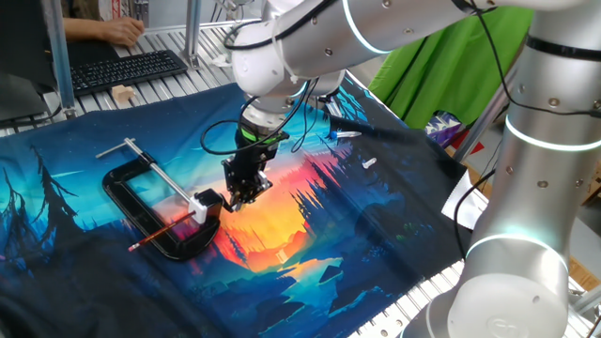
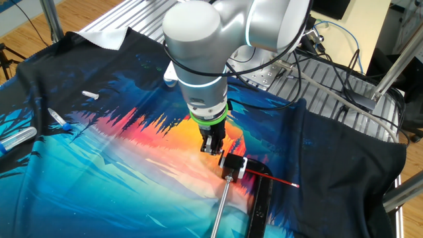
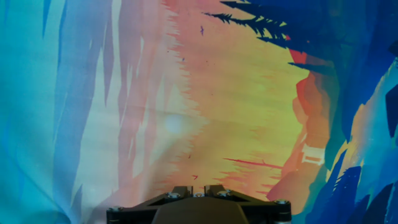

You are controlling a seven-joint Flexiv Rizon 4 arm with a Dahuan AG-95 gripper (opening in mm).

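Observation:
My gripper (image 1: 237, 201) hangs over the bright orange part of the printed cloth, close beside the screw end of a black clamp (image 1: 138, 208). In the wrist view its two fingertips (image 3: 182, 191) stand nearly together at the bottom edge, with no object visible between them; it looks shut. The clamp lies flat, its silver screw rod (image 2: 221, 210) running along it. A thin red pencil (image 2: 274, 177) lies across the clamp near the white piece at its screw end. Neither clamp nor pencil shows in the wrist view, which holds only cloth.
A blue-capped tube (image 2: 59, 119), a small white piece (image 2: 91, 95) and a larger clear tube (image 2: 18, 139) lie on the cloth (image 1: 282, 305). Beyond its edge are a keyboard (image 1: 127, 70), a small wooden block (image 1: 122, 95) and a person's hand (image 1: 122, 31).

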